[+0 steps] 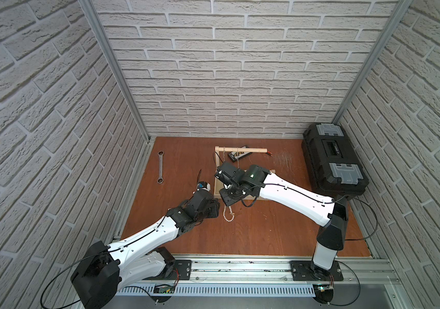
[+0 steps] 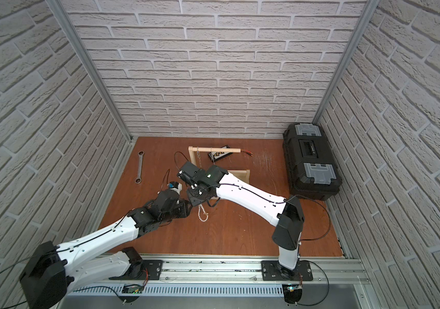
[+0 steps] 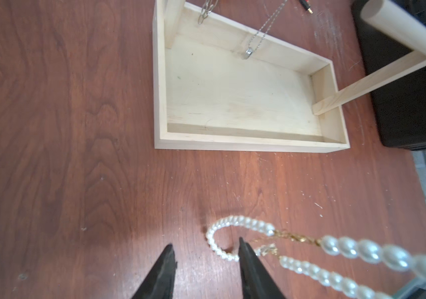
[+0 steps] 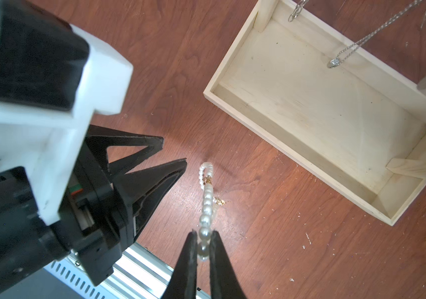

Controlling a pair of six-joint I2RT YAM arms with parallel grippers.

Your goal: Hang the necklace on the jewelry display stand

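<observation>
A white pearl necklace with gold links (image 3: 240, 220) hangs from my right gripper, which is shut on it above the table in front of the wooden display stand (image 3: 250, 148); its lower loop (image 1: 228, 217) is at or near the table surface. My left gripper is open beside the necklace, its fingertips apart with nothing clearly between them; in the right wrist view it is just left of the hanging beads. The stand has a tray base and horizontal bars (image 1: 251, 150), with other chains (image 3: 263, 32) hanging from it.
A black toolbox (image 1: 336, 159) stands at the right, a wrench (image 1: 160, 166) lies at the back left, and a dark object with wires (image 2: 220, 153) lies behind the stand. The front and left of the table are mostly clear.
</observation>
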